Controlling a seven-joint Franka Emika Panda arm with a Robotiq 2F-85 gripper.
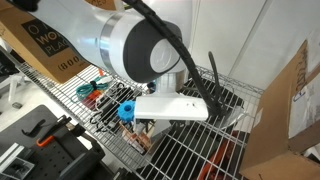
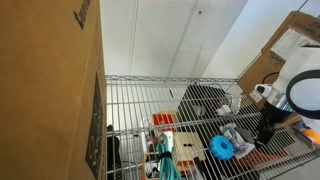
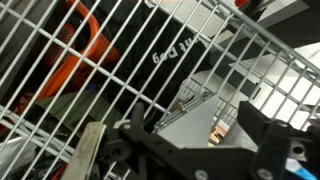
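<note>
My gripper stands open above the wire shelf; its dark fingers show at either side in the wrist view. Below the gap between them lies a pale grey flat piece, with no grip on it visible. In exterior view 1 the white wrist housing covers much of the gripper. A blue ring-shaped roll lies on the shelf beside it. From the other side, the blue roll sits to the left of the dark gripper.
Cardboard boxes stand at the right and back left. Teal cable and small items lie on the rack. An orange object shows beneath the wires. Bare wire shelf lies in front of the arm.
</note>
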